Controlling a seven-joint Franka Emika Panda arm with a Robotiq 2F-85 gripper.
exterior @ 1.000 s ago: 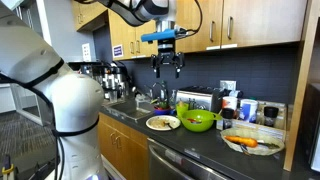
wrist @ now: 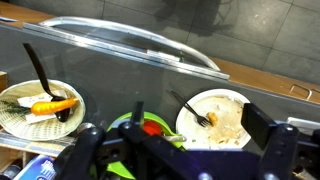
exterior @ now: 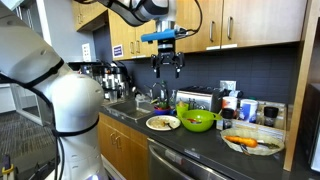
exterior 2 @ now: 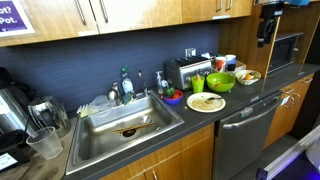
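High above the counter, my gripper (exterior: 167,71) points down, its two fingers wide apart and nothing between them. In the wrist view the gripper has one finger overlapping the green bowl (wrist: 118,167) and the other the right side of the white plate (wrist: 228,103). A dark-handled fork (wrist: 190,107) rests on that plate among food scraps. Something red (wrist: 152,128) lies in the bowl, partly hidden by the finger. A pale round basket (wrist: 62,128) holds an orange carrot (wrist: 54,105) and a black-handled utensil (wrist: 41,69).
Behind the bowl stands a toaster (exterior 2: 190,72) against the wall. The sink (exterior 2: 125,133) lies beyond the plate, with bottles at its back. Wall cabinets (exterior: 250,24) hang over the counter near the arm. Bare dark counter (wrist: 120,85) shows along the front.
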